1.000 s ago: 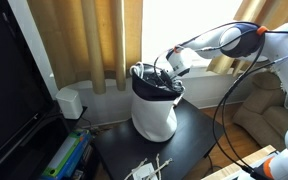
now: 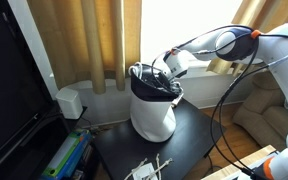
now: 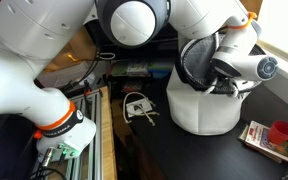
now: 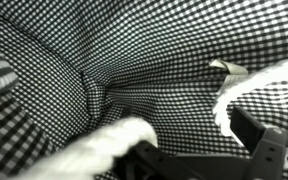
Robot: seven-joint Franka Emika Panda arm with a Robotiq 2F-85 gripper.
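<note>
A tall white basket (image 2: 153, 118) with a black-and-white checked lining (image 4: 164, 60) stands on the dark table. My gripper is at the basket's mouth, pointing down into it; its black fingers (image 4: 246, 130) look spread apart. Pale rope handles (image 4: 269, 80) cross the wrist view on both sides, close to the fingers. A small whitish tag (image 4: 227, 68) shows against the lining. Nothing else can be made out inside the basket. From the second exterior view, the arm reaches over the rim, and the fingertips are hard to see there.
Beside the basket, a red cup (image 3: 281, 132) stands on some flat items at the table's edge. White cords (image 3: 139, 106) lie on the table on the basket's other side. Bare dark tabletop (image 3: 179, 158) is free in front. A curtain and window are behind.
</note>
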